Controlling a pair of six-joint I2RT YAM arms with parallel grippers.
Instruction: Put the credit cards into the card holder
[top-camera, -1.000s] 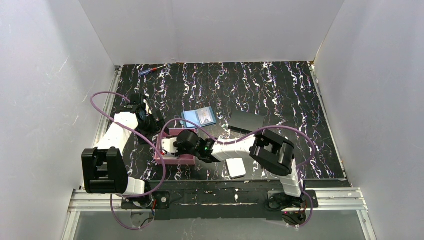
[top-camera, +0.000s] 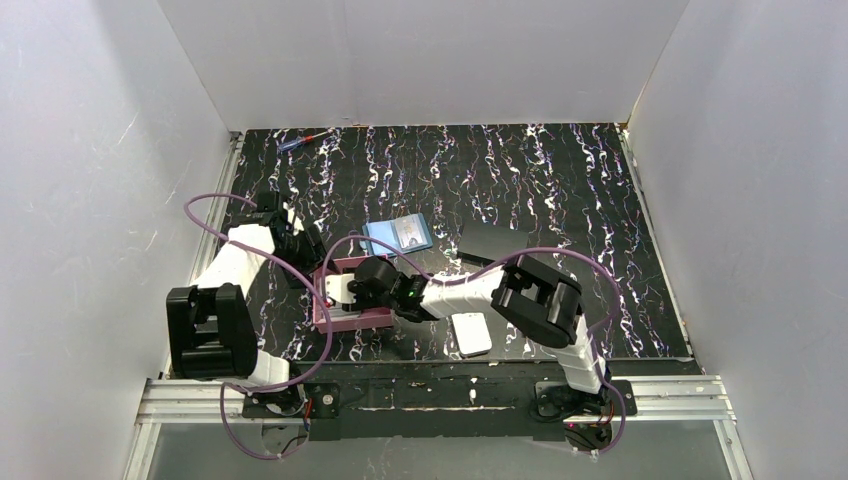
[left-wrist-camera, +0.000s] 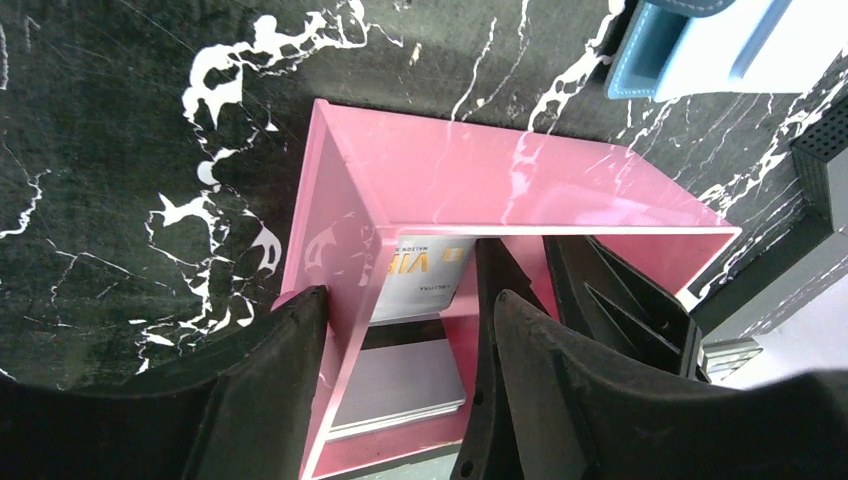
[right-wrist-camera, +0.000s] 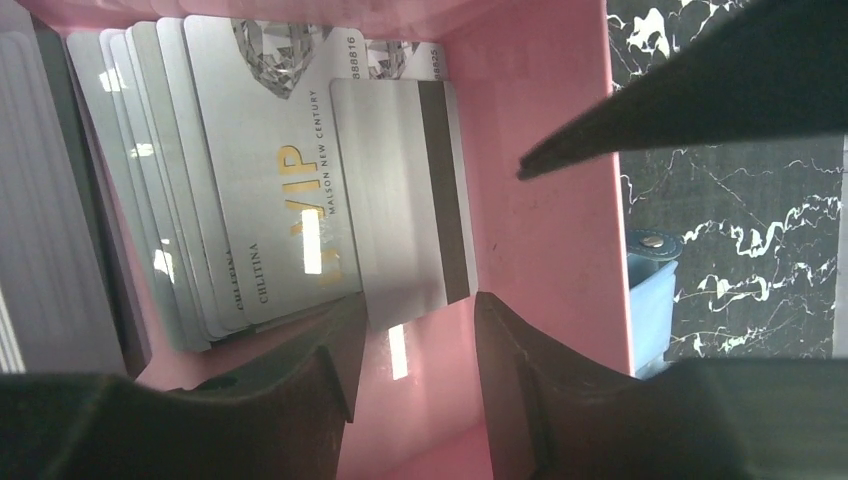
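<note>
Silver credit cards (right-wrist-camera: 290, 180) stand stacked and leaning inside a pink box (top-camera: 360, 320). A loose card with a dark stripe (right-wrist-camera: 400, 190) rests in front of them. Inside the box, my right gripper is part open, fingertips by that card's lower edge; no firm hold shows. My left gripper is also part open, its fingers on either side of the box's left wall, one against the outside, the other inside and apart from it. The blue card holder (top-camera: 382, 234) lies open behind the box, a card showing in it.
Right of the holder lies a dark flat slab (top-camera: 492, 243); a white block (top-camera: 471, 334) sits near the front edge. A screwdriver (top-camera: 302, 141) lies at the back left. Most of the right side of the table is free.
The pink box has shifted slightly right and turned a little. My left arm has moved slightly right; the right arm's elbow has edged left. The card holder has stayed put.
</note>
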